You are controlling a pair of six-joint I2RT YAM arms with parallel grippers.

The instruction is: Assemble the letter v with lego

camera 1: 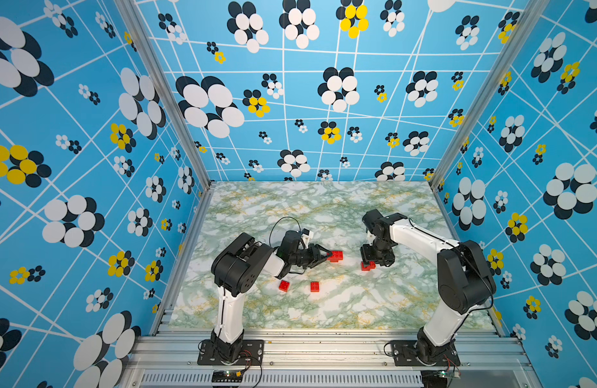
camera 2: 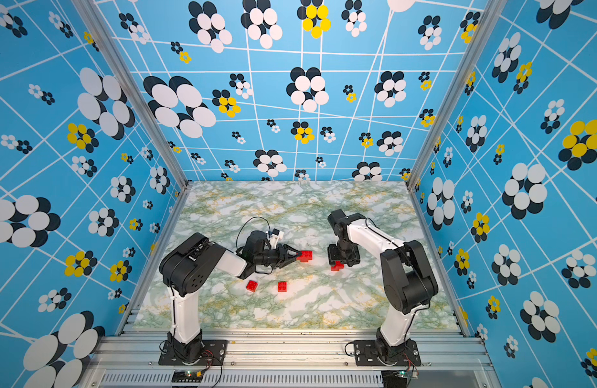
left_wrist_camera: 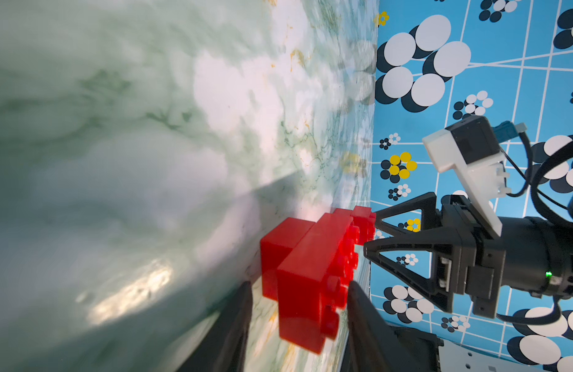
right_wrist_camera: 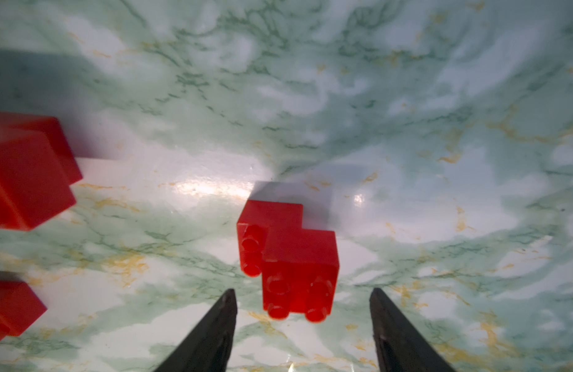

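Observation:
A pair of joined red bricks (camera 1: 336, 256), one overlapping the other with studs showing, lies mid-table. At its left end my left gripper (camera 1: 328, 254) is part open, its fingers (left_wrist_camera: 230, 331) standing on either side of the brick's near end in the left wrist view, with gaps visible. A second joined red pair (right_wrist_camera: 300, 272), stepped, sits further right. Above it hangs my right gripper, fingers (right_wrist_camera: 215, 331) spread wide with the bricks in view between them. In the left wrist view the right gripper's tips (left_wrist_camera: 370, 232) appear beside that second pair.
Two loose red bricks, one tilted (camera 1: 284, 285) and one squarer (camera 1: 314, 286), lie in front of the left arm. Marbled tabletop (camera 1: 350, 304) is clear at the front middle and along the back.

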